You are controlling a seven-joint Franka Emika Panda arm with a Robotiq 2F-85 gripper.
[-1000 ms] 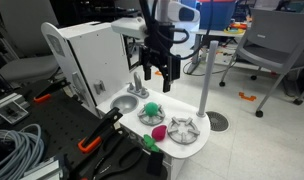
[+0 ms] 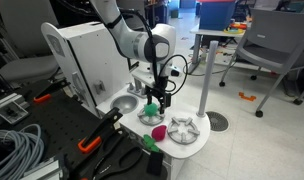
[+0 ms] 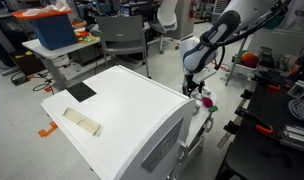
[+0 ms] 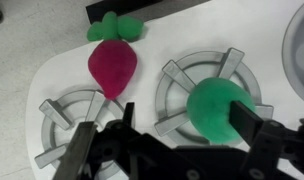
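Observation:
A round green toy (image 4: 214, 108) rests on one grey burner ring (image 4: 170, 127) of the white toy stove top. My gripper is open above it, low over the stove in exterior view 1. In the wrist view one finger (image 4: 254, 128) overlaps the toy's right edge, while the other finger stands clear to its left. Whether either finger touches the toy cannot be made out. A red toy vegetable (image 4: 112, 67) with green leaves lies beside the two burners, outside the fingers.
The second burner (image 2: 183, 130) is bare. A round sink basin (image 2: 124, 103) with a faucet stands on the other side of the green toy. A white post (image 2: 208, 80) rises near the stove's edge. Dark clamps (image 2: 102, 130) and cables occupy the black table.
My gripper has come down and towards the left in exterior view 1, from above the stove to the green toy. The toys look unmoved.

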